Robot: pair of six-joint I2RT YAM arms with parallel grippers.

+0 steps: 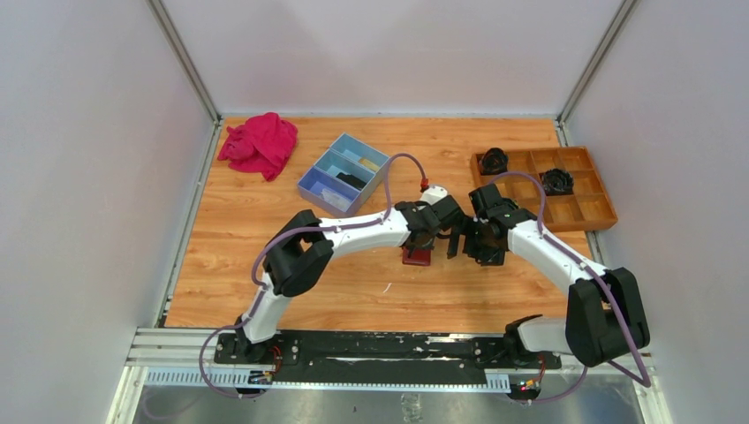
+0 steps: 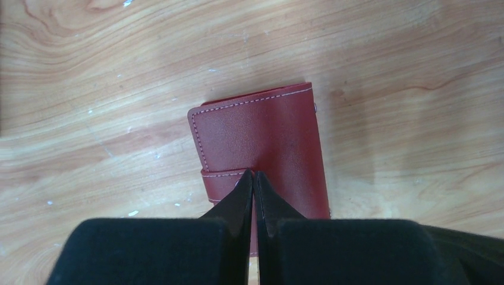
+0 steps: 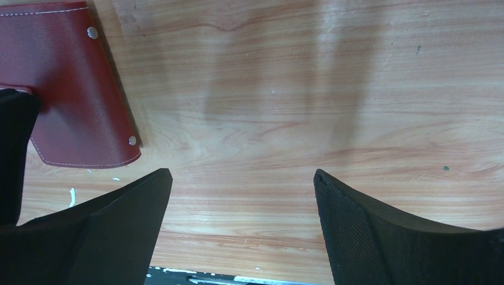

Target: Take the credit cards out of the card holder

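The dark red leather card holder lies folded on the wooden table, its strap fastened across the front and no cards showing. My left gripper is shut over the holder, its tips right at the strap's end, with nothing seen between them. That strap end is largely hidden by the fingers. In the right wrist view the holder sits at the upper left, partly covered by a dark left-gripper finger. To the holder's right, my right gripper hangs open over bare table.
Behind the left arm stands a blue-grey divided box with small items. A wooden compartment tray holding black coils is at the right rear. Pink cloth lies far left. The front of the table is clear.
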